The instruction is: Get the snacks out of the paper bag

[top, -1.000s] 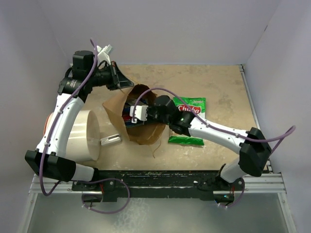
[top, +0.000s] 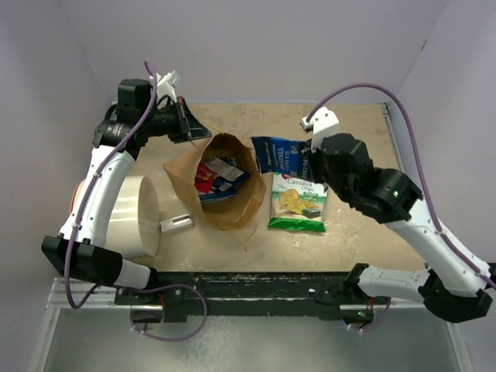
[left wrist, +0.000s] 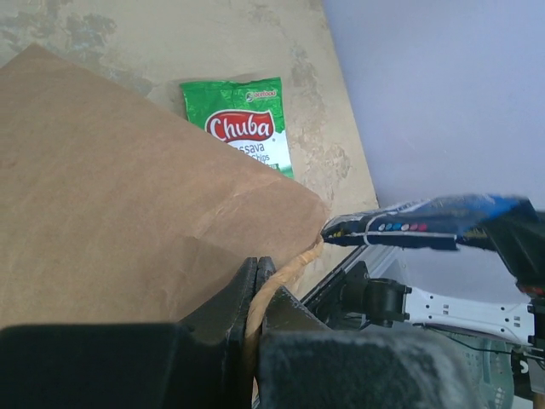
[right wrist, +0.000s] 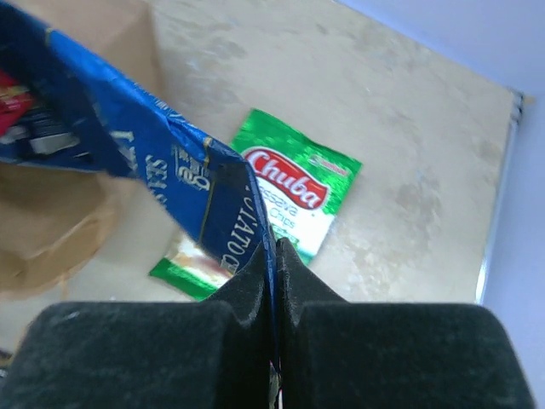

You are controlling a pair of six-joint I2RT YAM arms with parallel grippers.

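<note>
A dark blue chip bag (top: 280, 157) hangs from my right gripper, which is shut on its edge. In the top view it is clear of the paper bag, over the upper part of the green Cassava chips packet (top: 297, 204) on the table. My left gripper is shut on the rim of the brown paper bag (top: 246, 209), whose mouth it holds wide. Inside that bag, several snacks show, among them a red packet (top: 205, 179) and blue ones (top: 226, 170); their lower parts are hidden.
A white cylinder (top: 133, 215) lies at the left of the table, with a small white item (top: 177, 223) beside it. Bare tabletop (top: 364, 155) stretches behind and to the right of the green packet. Walls enclose the sides and back.
My right gripper has come out of the paper bag with the blue chip bag and moved right and back, over the green packet. In the top view, the left arm has stayed in place.
</note>
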